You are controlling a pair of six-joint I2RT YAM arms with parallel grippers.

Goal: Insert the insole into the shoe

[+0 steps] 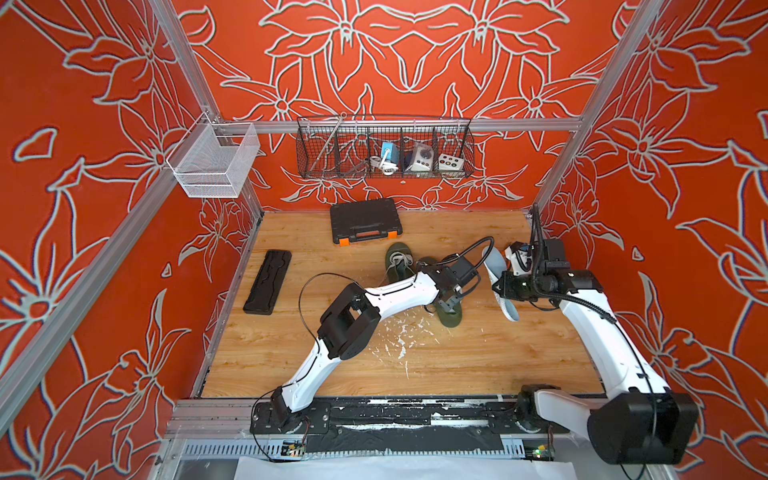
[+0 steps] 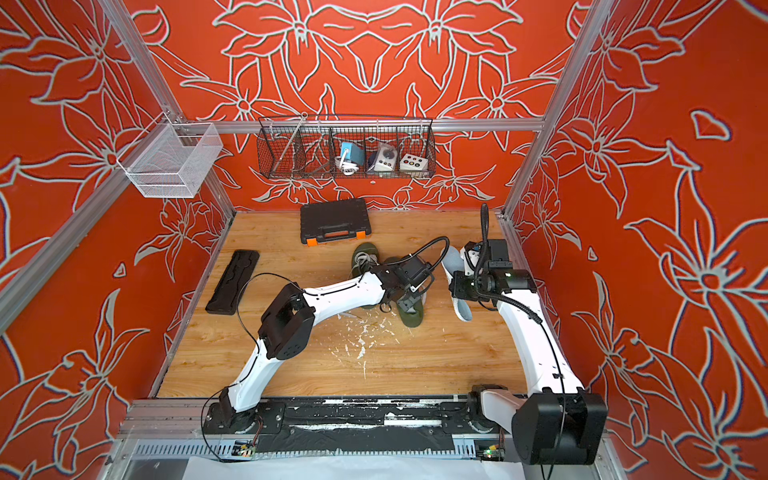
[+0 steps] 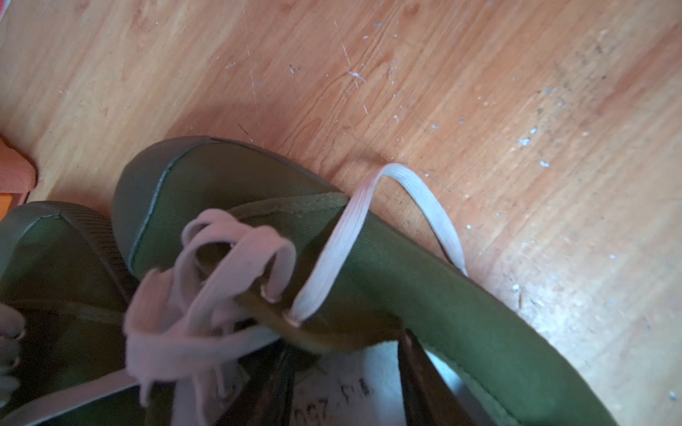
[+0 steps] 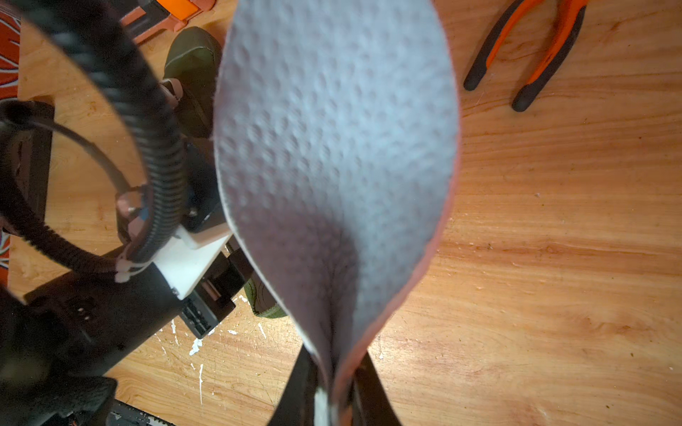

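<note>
A white dimpled insole (image 4: 334,127) is upright in my right gripper, which is shut on it, right of the shoes. Two green sneakers with pale laces, one shoe (image 1: 397,257) at the back left and one shoe (image 1: 449,318) nearer right, lie mid-table. My left gripper is open over the right-hand shoe, its fingertips at the opening below the laces. A pale printed surface (image 3: 351,376) shows inside that shoe between the fingers.
A black case (image 1: 365,217) lies at the back, a long black tray (image 1: 268,280) at the left. Orange-handled pliers (image 4: 550,42) appear in the right wrist view. Wire baskets (image 1: 384,145) hang above. The front table is mostly clear.
</note>
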